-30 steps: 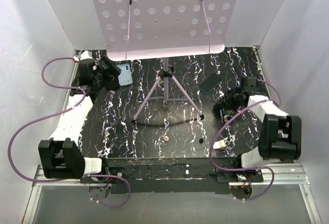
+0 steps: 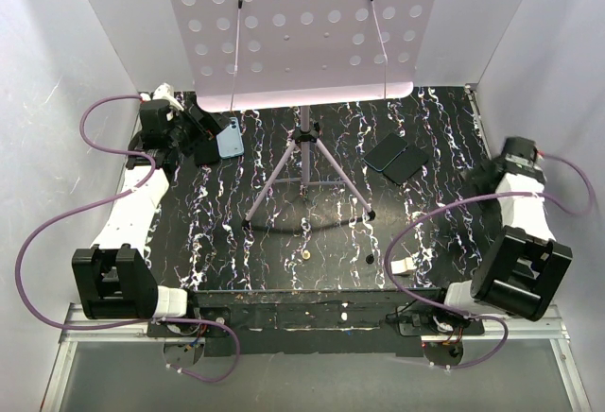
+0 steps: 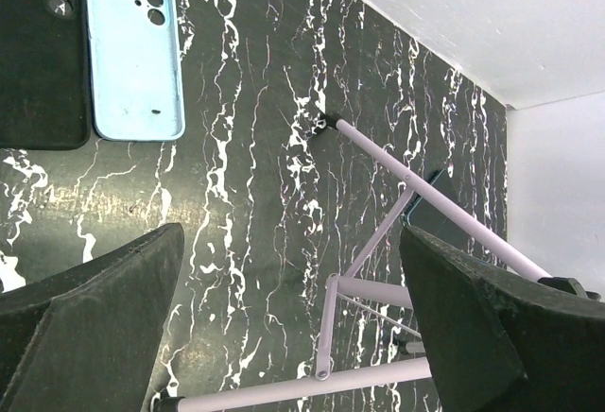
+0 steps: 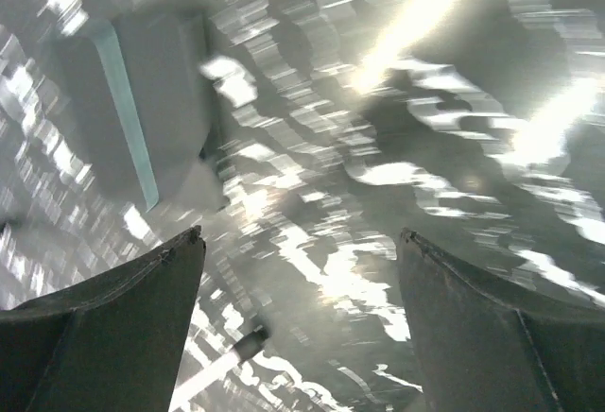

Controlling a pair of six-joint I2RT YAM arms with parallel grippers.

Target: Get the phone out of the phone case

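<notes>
Two dark flat slabs that look like phones lie side by side right of the stand: a teal-edged phone (image 2: pixel 386 151) and a black phone (image 2: pixel 406 164). In the right wrist view they are blurred, with a teal edge (image 4: pixel 126 114) between them. At the left, a light blue phone case (image 3: pixel 135 53) lies flat beside a black phone case (image 3: pixel 43 62); marbled table shows through their camera cutouts, and both look empty. My left gripper (image 2: pixel 210 127) hangs open near the cases. My right gripper (image 2: pixel 480 180), blurred, is open right of the phones with nothing between its fingers.
A pink stand (image 2: pixel 304 152) with spread legs carries a large perforated board (image 2: pixel 307 62) over the table's middle. Near the front edge lie a small white block (image 2: pixel 404 266), a round beige piece (image 2: pixel 305 254) and a small dark bit (image 2: pixel 370 259). The table's centre front is mostly clear.
My right gripper has withdrawn to the right from beside the teal-edged phone. The black phone now shows uncovered where the gripper was. The left arm has barely moved.
</notes>
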